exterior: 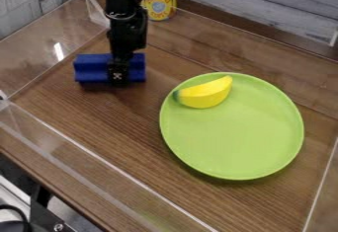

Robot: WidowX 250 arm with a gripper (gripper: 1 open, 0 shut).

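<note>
A blue brick-like block (93, 69) lies on the wooden table at the left. My black gripper (122, 64) reaches down onto it from the top of the view, its fingertips at the block's right half. Whether the fingers are open or shut is too dark to tell. A yellow banana-like toy (205, 93) rests on a green plate (238, 147) to the right.
A can (158, 4) stands at the back, right of my arm. A clear plastic edge runs along the table's left side. The front middle of the table is bare wood.
</note>
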